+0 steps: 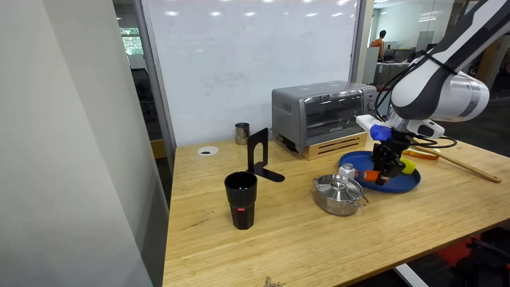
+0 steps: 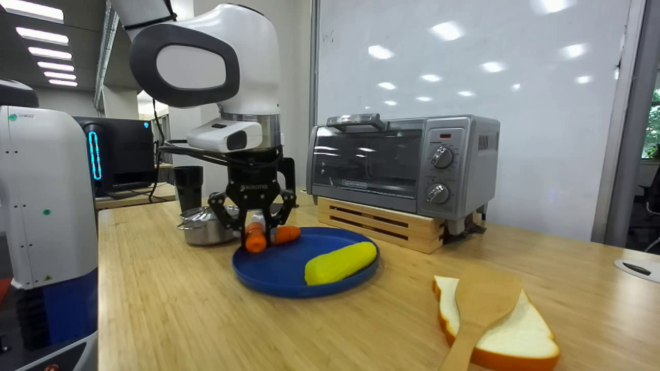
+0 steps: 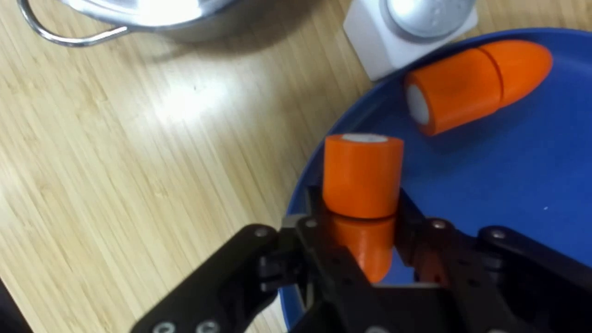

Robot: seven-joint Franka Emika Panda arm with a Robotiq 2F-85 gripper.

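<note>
My gripper is shut on an orange carrot piece [image 3: 363, 177], which sits between the two black fingers over the edge of the blue plate [image 3: 471, 183]. In exterior view 2 the held carrot piece [image 2: 254, 238] hangs at the plate's left side; whether it touches the plate I cannot tell. A second orange carrot piece [image 3: 460, 91] with a rounded tip lies on the plate near its rim. Toward the other side of the plate rests a yellow, corn-shaped piece [image 2: 340, 263].
A lidded steel pot [image 1: 338, 193] and a white-bodied shaker [image 1: 347, 170] stand close beside the plate. Behind is a toaster oven [image 1: 325, 114] on a wooden stand. A wooden spatula [image 2: 485, 297] lies across a bread slice [image 2: 523, 337]. Bare table surrounds the black cup [image 1: 241, 201].
</note>
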